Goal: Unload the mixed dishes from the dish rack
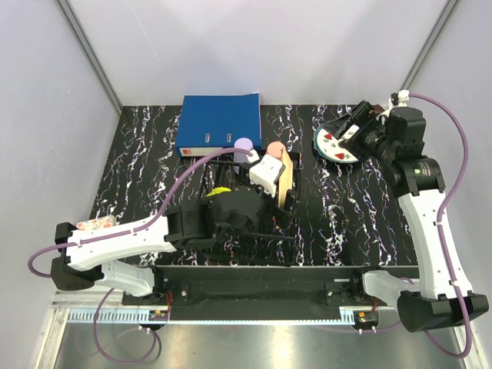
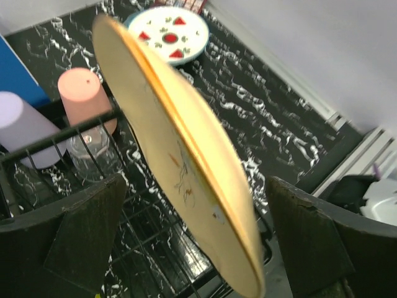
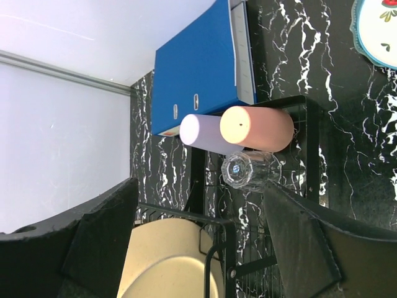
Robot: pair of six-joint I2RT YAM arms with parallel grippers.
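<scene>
A cream plate (image 2: 180, 167) stands on edge, slightly tilted, at the right side of the black rack (image 1: 250, 237). My left gripper is open above the rack, one finger on either side of this plate; whether they touch it cannot be told. Behind the plate are a lilac cup (image 3: 211, 132), a peach cup (image 3: 260, 128) and a clear glass (image 3: 251, 169). Mostly hidden under my left arm is a yellow bowl (image 1: 219, 191). Over the right edge of a patterned plate (image 1: 338, 146), my right gripper (image 1: 344, 134) hangs open and empty.
Against the back of the counter lies a blue ring binder (image 1: 221, 123), directly behind the cups. Dark marbled counter (image 1: 342, 215) lies clear to the rack's right. My left arm spans the left counter and rack.
</scene>
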